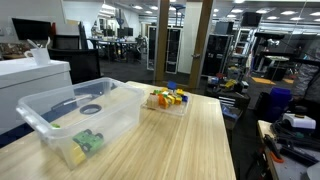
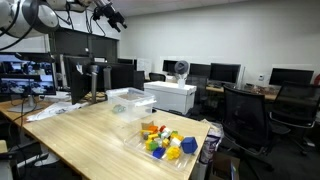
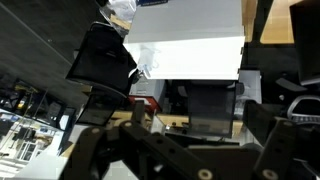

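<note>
High above the table, my gripper (image 2: pixel 108 17) hangs at the top of the second exterior view, far from everything on the tabletop. Its two fingers (image 3: pixel 138 114) stand well apart in the wrist view, and nothing shows between them. A clear plastic bin (image 1: pixel 85 118) is on the wooden table, with a few green and yellow things (image 1: pixel 88 140) at its bottom. Farther along, a shallow clear tray (image 1: pixel 176 107) holds a heap of colored blocks (image 2: pixel 165 140): yellow, blue, orange, red and green.
The wooden tabletop (image 1: pixel 165 150) is bare in front of the bin and tray. A white cabinet (image 2: pixel 172 96) stands behind the table. Office chairs (image 2: pixel 250 118) and monitors are around it.
</note>
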